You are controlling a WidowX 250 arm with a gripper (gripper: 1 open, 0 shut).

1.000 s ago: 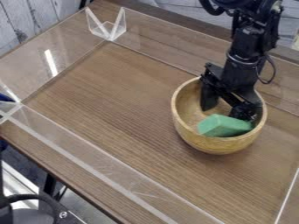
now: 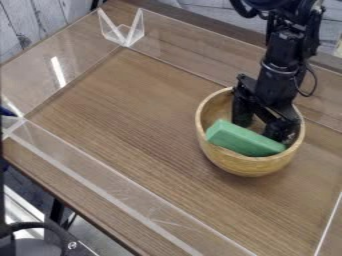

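Note:
My black gripper (image 2: 267,116) reaches down from the upper right into a wooden bowl (image 2: 214,157) on the right half of the table. A green block (image 2: 245,142) lies tilted inside the bowl, toward its front left, below the gripper. The fingers are dark and overlap, so I cannot tell whether they are open or shut, or whether they touch the block.
The wooden table (image 2: 107,120) is largely clear on the left and in front. A clear, V-shaped plastic piece (image 2: 122,30) stands at the back left. A dark round object (image 2: 27,240) sits at the bottom-left corner.
The green block has moved leftward and turned within the bowl since a second ago. The gripper has shifted slightly inside the bowl.

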